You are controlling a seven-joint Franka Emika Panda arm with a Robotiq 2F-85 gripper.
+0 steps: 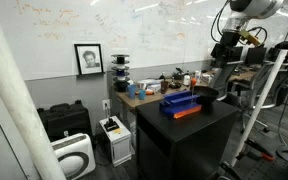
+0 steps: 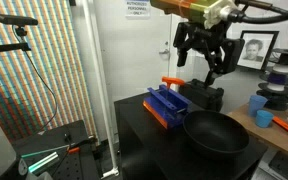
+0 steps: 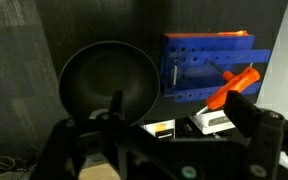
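The nearest things on the black table are a black pan and a blue rack. The round, dark, empty pan (image 2: 216, 131) sits near the table's front, and from above (image 3: 108, 80) it fills the left half of the wrist view. Beside it is the blue rack (image 2: 165, 106) with holes in its sides, and an orange-handled tool (image 3: 234, 88) lies across one end. My gripper (image 2: 206, 62) hangs above the pan, clear of it, its fingers spread apart with nothing visible between them.
Under the rack's edge shows an orange strip (image 1: 187, 111). Blue cups (image 2: 263, 118) and a stack of dark spools (image 2: 278, 85) stand on a wooden table behind. The black tabletop's front left (image 2: 134, 140) is bare.
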